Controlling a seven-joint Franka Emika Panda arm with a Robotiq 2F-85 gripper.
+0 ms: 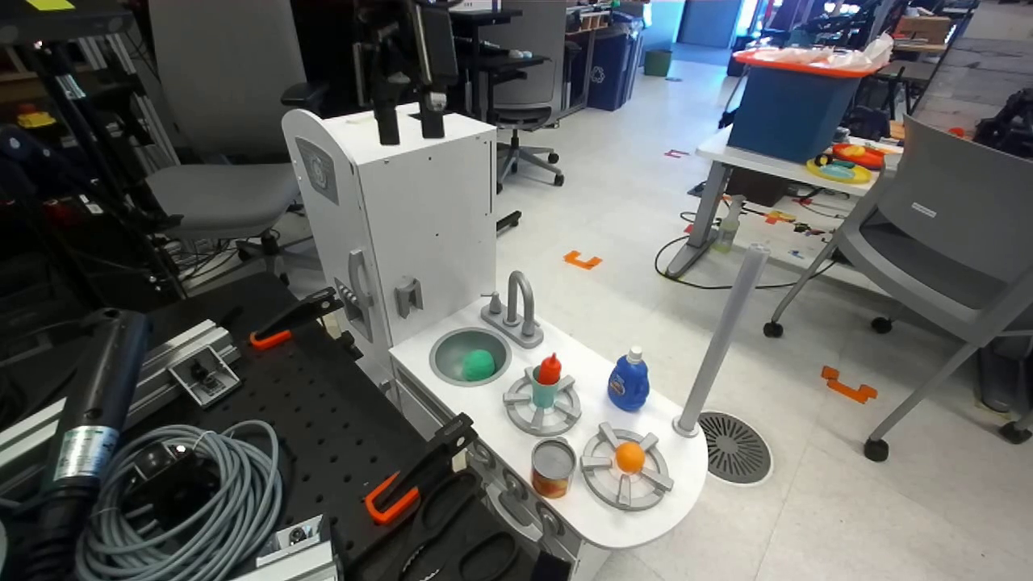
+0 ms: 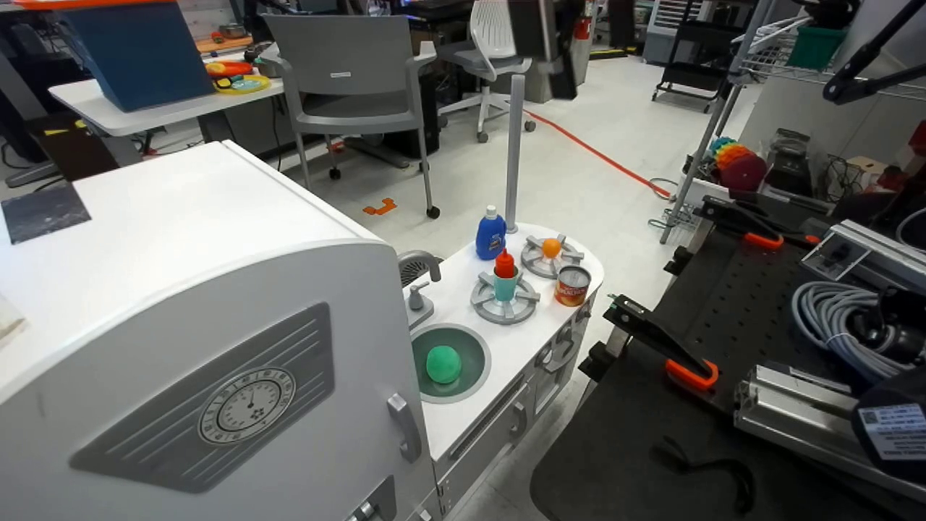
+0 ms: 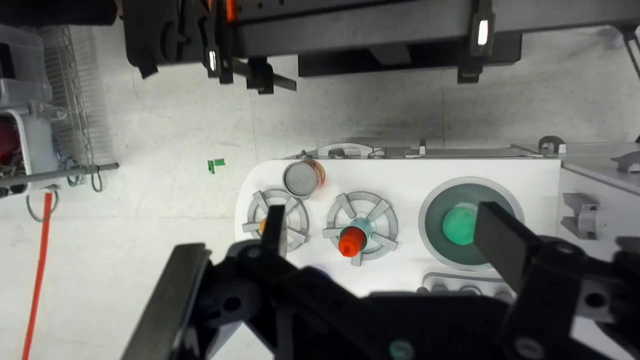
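High over the toy kitchen, my gripper (image 1: pixel 411 134) stands open, its two dark fingers spread wide with nothing between them; in exterior view 1 it overlaps the white cabinet top. On the near burner sits a teal cup (image 1: pixel 544 392) holding a red bottle (image 1: pixel 549 369), which leans in the wrist view. An orange ball (image 1: pixel 629 457) rests on the other burner; a finger partly covers it in the wrist view. The sink holds a green ball (image 3: pixel 460 225). Beside the burners are an upright blue bottle (image 2: pixel 490 234) and a tin can (image 2: pixel 572 286).
A tall white cabinet (image 1: pixel 426 213) borders the sink end, with a grey faucet (image 1: pixel 523 305) behind the basin. A grey post (image 1: pixel 721 339) rises at the counter's rounded end. A black bench (image 1: pixel 329 416) with clamps and cable lies alongside.
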